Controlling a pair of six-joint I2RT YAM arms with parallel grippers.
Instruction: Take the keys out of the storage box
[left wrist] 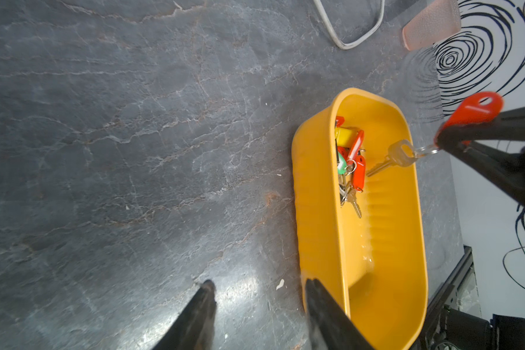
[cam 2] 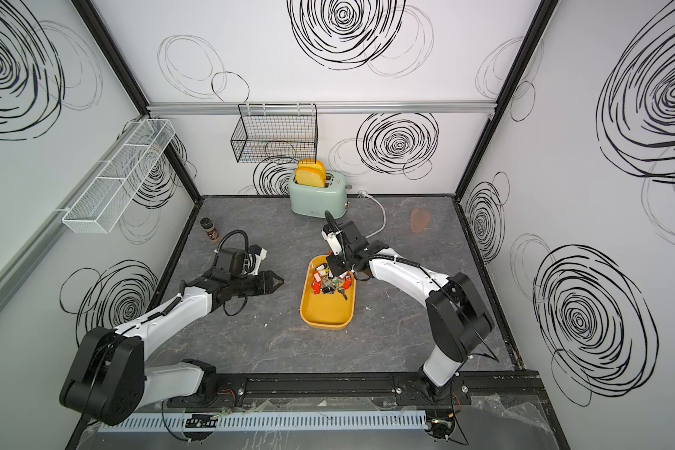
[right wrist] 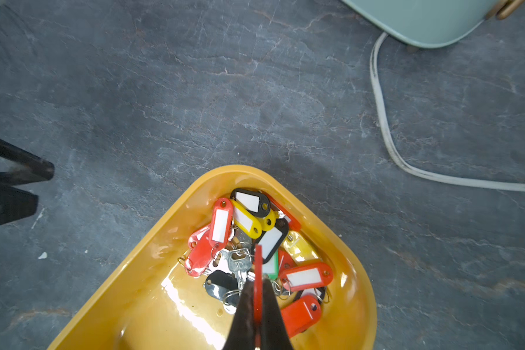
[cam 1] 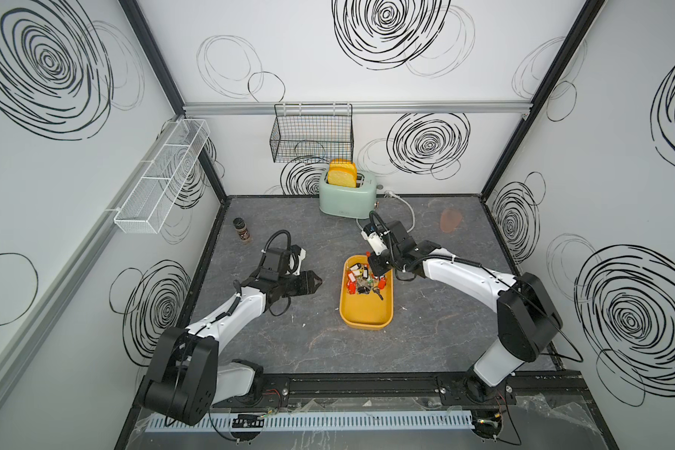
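Note:
Between the fingers of my right gripper, shut, a red key tag (left wrist: 476, 108) is pinched edge-on. A silver key (left wrist: 400, 154) dangles from it, seen in the left wrist view against the box's far wall. The yellow storage box (cam 1: 366, 318) stands mid-table; the right gripper is above its far end. Inside lies a pile of red, yellow, black and green tags with keys, among them a red tag (right wrist: 220, 221) and a black tag (right wrist: 251, 201). My left gripper is open and empty, left of the box.
A green toaster (cam 1: 348, 196) with bread stands at the back, its white cable (right wrist: 385, 125) running along the table. A pinkish cup (left wrist: 431, 25) is at the back right, a spice jar (cam 1: 241, 229) at the back left. Bare table lies between the left gripper and the box.

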